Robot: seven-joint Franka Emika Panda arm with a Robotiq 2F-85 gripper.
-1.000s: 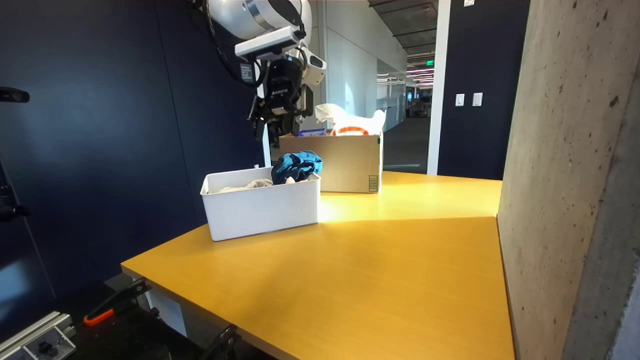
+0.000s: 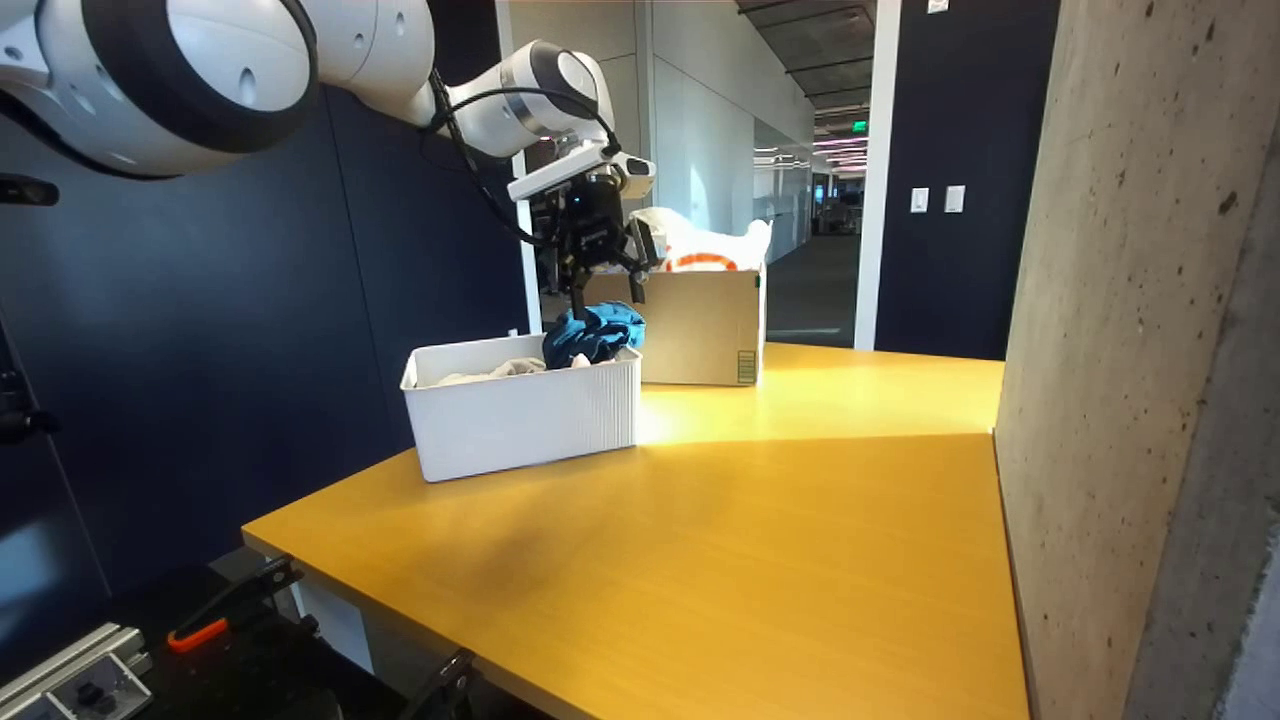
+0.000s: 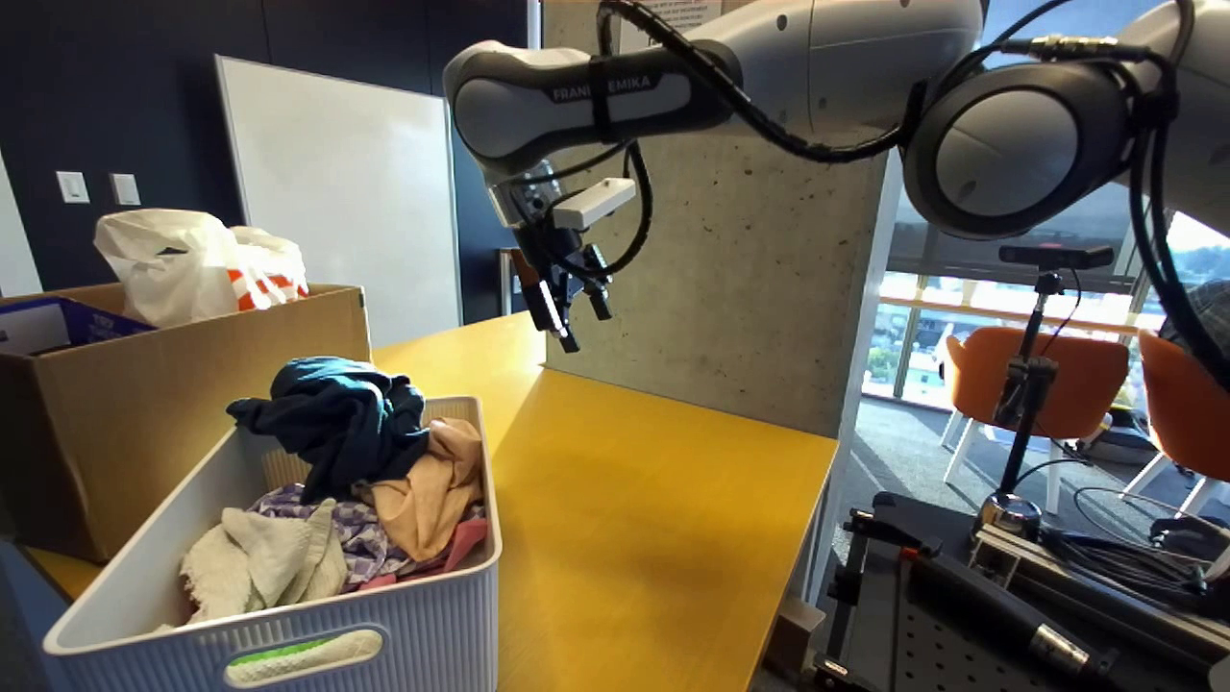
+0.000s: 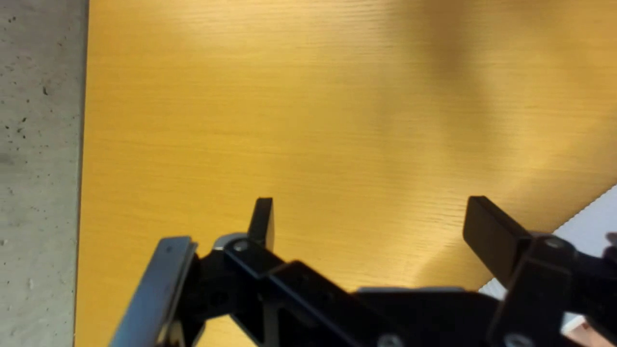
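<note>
My gripper stands open in the wrist view, its two fingers wide apart with only bare table below and nothing between them. In exterior view 2 the gripper (image 3: 584, 329) hangs above the table, beyond the white bin and to its right. The ribbed white bin (image 3: 479, 600) holds a heap of cloths. A dark blue cloth (image 3: 334, 415) lies on top at the far end, bulging above the rim. Near it are a tan cloth (image 3: 421, 502), a purple patterned cloth (image 3: 357, 536) and a cream towel (image 3: 259, 559).
Behind the bin stands a cardboard box (image 2: 699, 330) topped with a white plastic bag (image 2: 696, 240). A concrete wall (image 2: 1128, 360) borders the yellow table (image 2: 744, 552) on one side. Most of the tabletop is clear.
In exterior view 1 the arm has swung and reached farther out; the gripper has turned and now appears lower and slightly farther right. Bin and cloths look unmoved.
</note>
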